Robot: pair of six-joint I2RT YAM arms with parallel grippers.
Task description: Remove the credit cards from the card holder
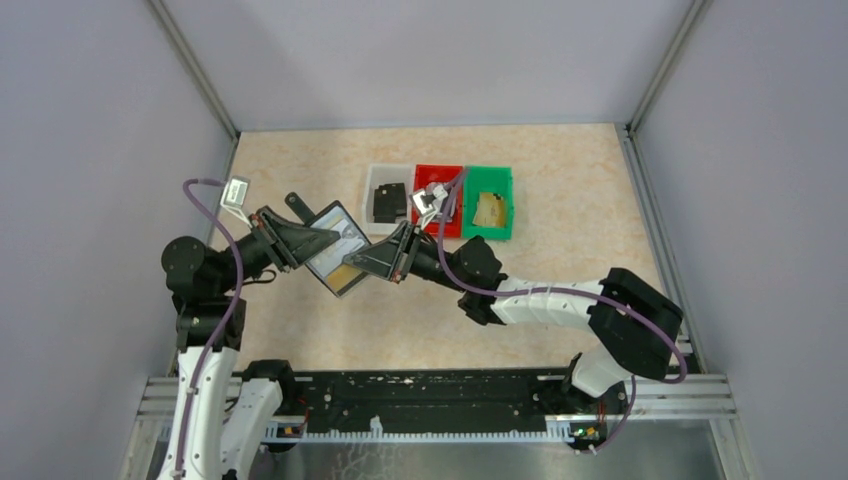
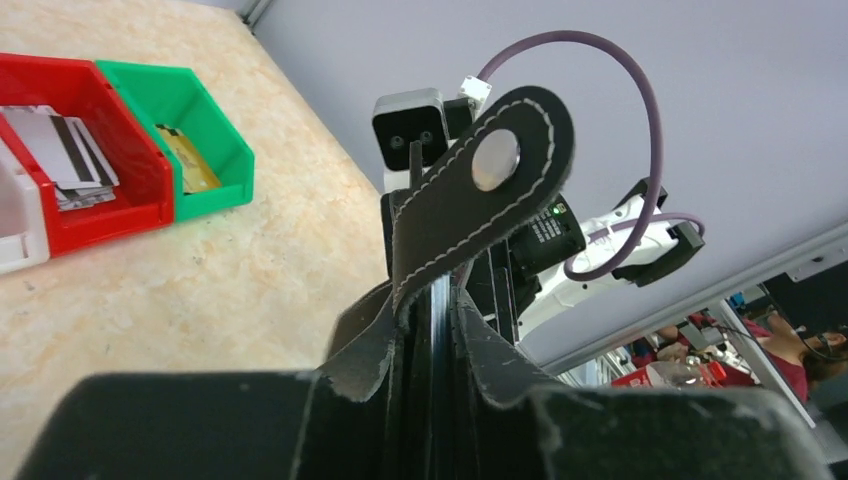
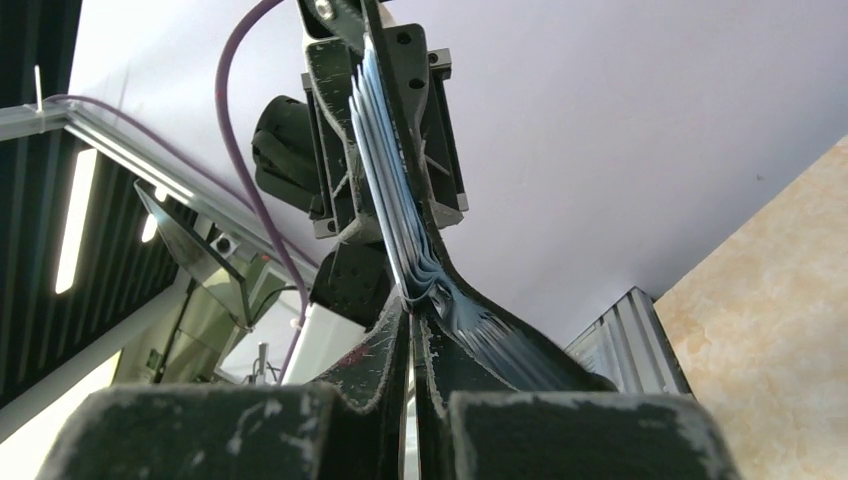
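An opened dark leather card holder [image 1: 335,275] with stitched strap [image 2: 478,200] and fanned clear sleeves [image 3: 385,175] is held up between my grippers, cards showing in the top view. My left gripper [image 1: 330,238] is at its upper side; in the left wrist view the holder rises from between its fingers, whose exact opening is hard to tell. My right gripper [image 1: 350,258] is at the other side, its fingers shut together at the sleeves in the right wrist view; whether anything thin lies between them is unclear.
Behind are three bins side by side: white [image 1: 370,200] with black items, red [image 1: 438,172] with cards, green [image 1: 488,180] with gold cards. The table around and in front of them is clear.
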